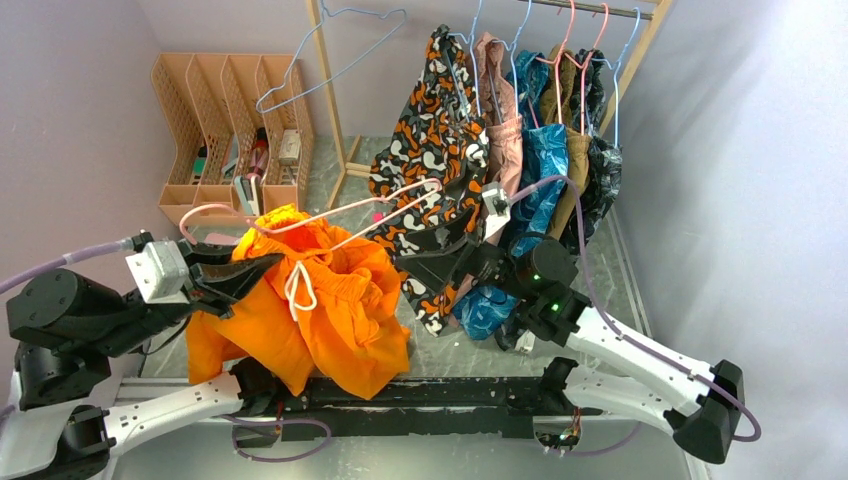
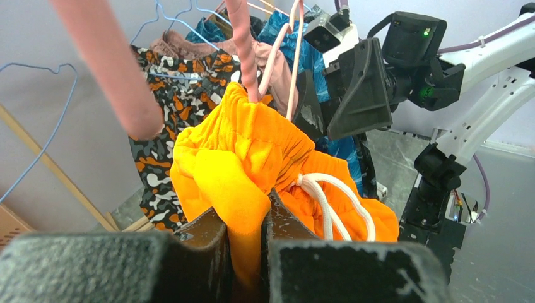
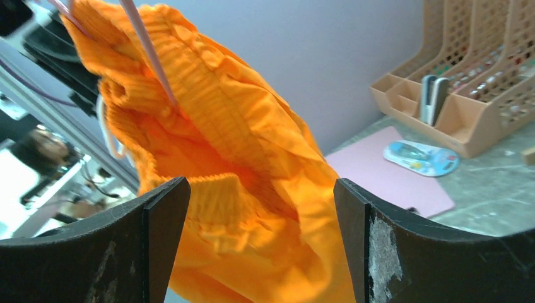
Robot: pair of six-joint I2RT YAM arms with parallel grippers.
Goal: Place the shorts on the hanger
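Note:
Orange shorts (image 1: 345,310) with a white drawstring hang from my left gripper, its fingers shut on a bunched fold of the waistband. A pink hanger (image 1: 400,190) crosses the waist opening. In the top view one end sticks out left of the shorts and the other points right toward the hanging clothes. Its twisted part passes behind the waistband in the left wrist view; how far it sits inside cannot be told. My right gripper stands open, fingers wide apart, facing the shorts (image 3: 252,158). Nothing is clearly gripped there.
Camouflage trousers (image 1: 430,150) and other clothes crowd the right part of the rack (image 1: 645,30), just behind my right gripper. An empty blue hanger (image 1: 345,68) hangs at the rack's left. A tan organizer (image 1: 235,75) stands back left; a pink mat (image 3: 378,164) lies on the floor.

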